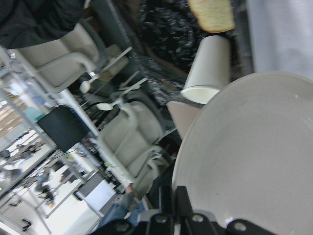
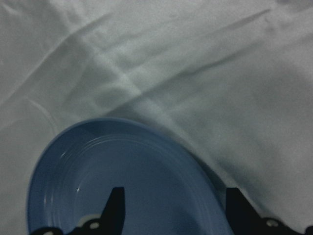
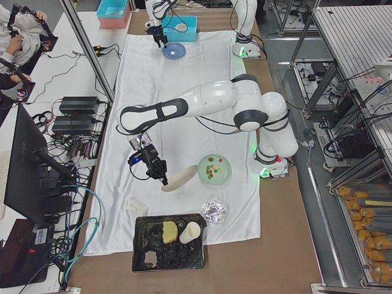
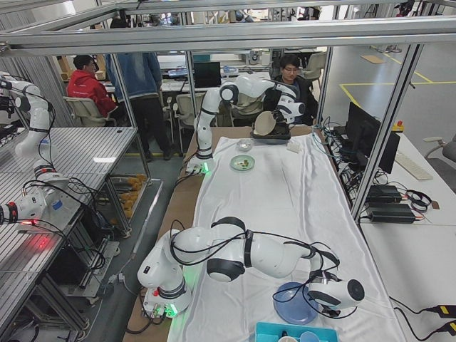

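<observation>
A cream plate [image 3: 179, 179] is gripped by my left gripper [image 3: 163, 179], raised over the cloth beside a green plate [image 3: 215, 171] with small food pieces; it fills much of the left wrist view [image 1: 249, 147]. My right gripper stands open low over a blue plate [image 2: 137, 181] at the other end. A black tray [image 3: 159, 251] holds bread [image 3: 170, 231], a white cup [image 3: 190, 233] and a small pale piece.
A foil bundle [image 3: 214, 211] and a white item [image 3: 137, 207] lie near the tray. A blue bin [image 3: 190, 30] sits beyond the blue plate. The middle of the white cloth [image 3: 184, 67] is clear.
</observation>
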